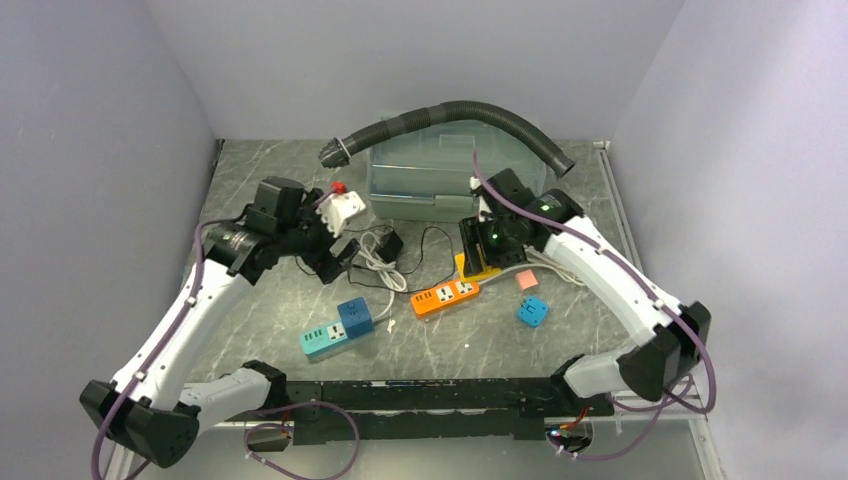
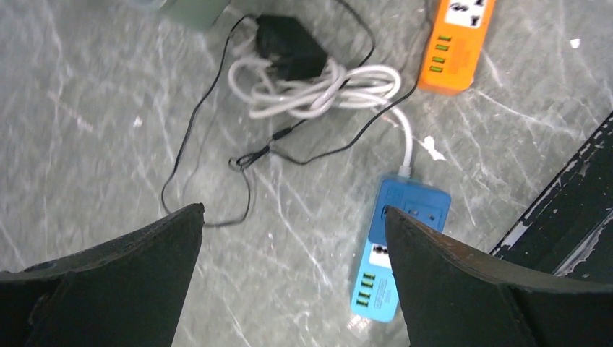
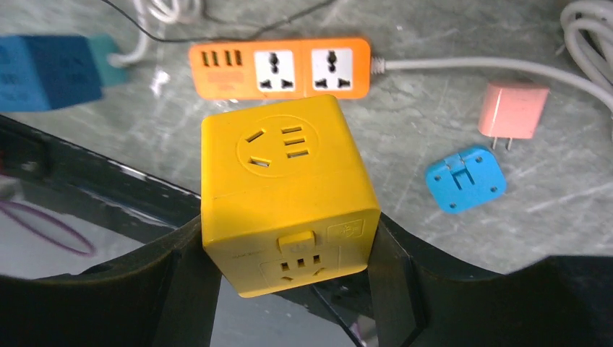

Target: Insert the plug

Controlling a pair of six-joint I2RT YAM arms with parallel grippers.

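A yellow cube-shaped plug adapter (image 3: pixel 289 173) sits between the fingers of my right gripper, which touch it on both sides, slotted faces showing. In the top view this adapter (image 1: pixel 478 269) is held above the table, just behind the orange power strip (image 1: pixel 445 297); two sockets are bare on that strip. My left gripper is open and empty, over bare table left of the white cable coil. A blue cube adapter (image 1: pixel 355 317) sits on the teal power strip (image 1: pixel 322 341), leaving one socket of that strip showing.
A pink plug (image 3: pixel 513 108) and a flat blue adapter (image 3: pixel 466 178) lie right of the orange strip. Behind stand a translucent box (image 1: pixel 418 186) and a black hose (image 1: pixel 455 112). A black charger (image 2: pixel 289 45) rests on the white coil (image 2: pixel 318 92), with thin black cable around it.
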